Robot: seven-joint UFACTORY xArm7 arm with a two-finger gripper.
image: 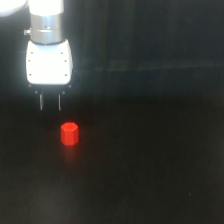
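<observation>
A small red block (69, 134) with an angular outline rests on the dark surface, left of the middle of the camera view. Above it and a little to the left hangs my white gripper (50, 102), pointing downward. Its two thin fingers stand apart, and nothing shows between them. The fingertips are clear of the block.
The dark tabletop (150, 160) is bare to the right and in front of the block. A dark backdrop (150, 50) rises behind. No other objects are visible.
</observation>
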